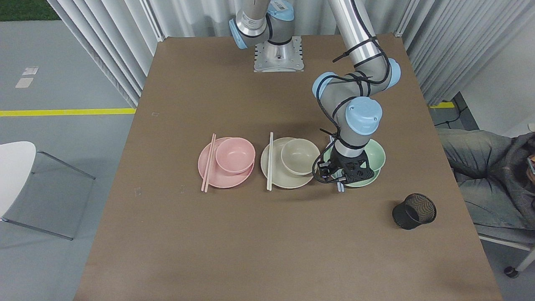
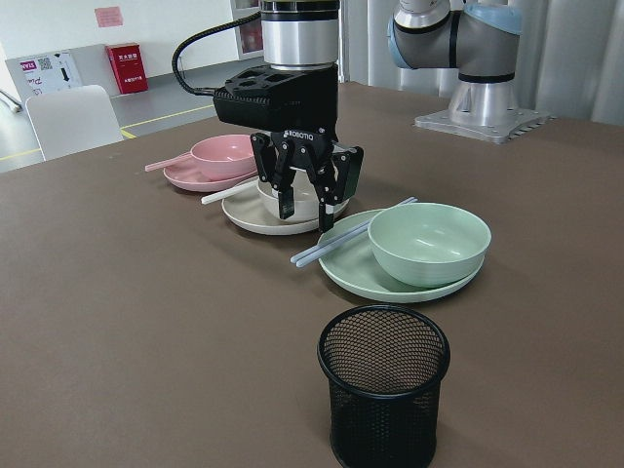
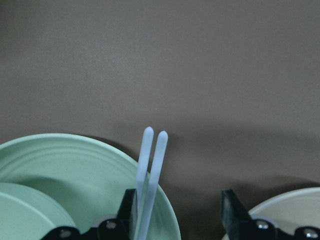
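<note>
My gripper (image 2: 306, 216) is open, lowered over the pale blue chopsticks on the green plate (image 2: 375, 292). In the wrist view the chopsticks (image 3: 156, 165) lie across the rim of the green plate (image 3: 100, 165), close by the left finger, with a gap to the right finger. A green bowl (image 2: 429, 249) sits on that plate. In the front view a cream bowl (image 1: 296, 153) sits on a cream plate (image 1: 283, 180) with white chopsticks (image 1: 270, 160) alongside.
A pink bowl (image 1: 234, 153) on a pink plate with pink chopsticks (image 1: 208, 163) is at left. A black mesh cup (image 1: 414, 211) stands at front right. The table (image 1: 235, 241) is otherwise clear toward the front. The base of my own arm stands at the back.
</note>
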